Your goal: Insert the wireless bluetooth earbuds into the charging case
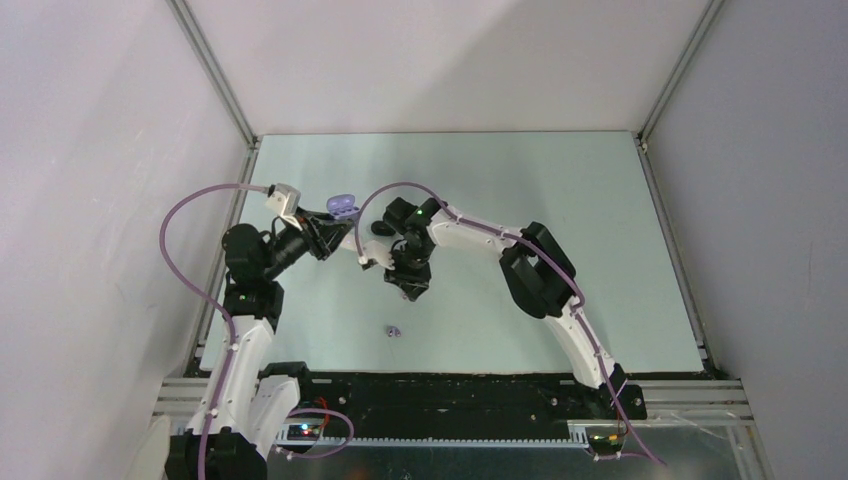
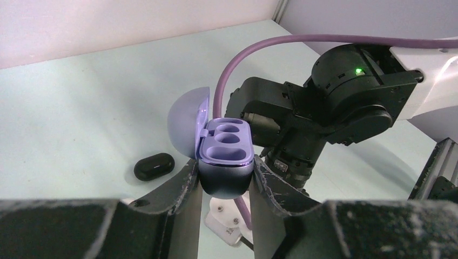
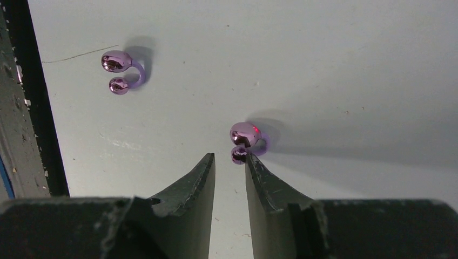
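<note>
My left gripper is shut on the lilac charging case, held upright with its lid flipped open; its slots show empty from here. My right gripper points down over the table with its fingers parted, just beside a pink-purple earbud; whether it touches that earbud I cannot tell. A second earbud lies farther up and left in the right wrist view, near the table edge, and shows in the top view.
A black oval object lies on the table to the right of the case, under the right arm's side. The table is mostly clear at the back and right. A dark edge borders the table.
</note>
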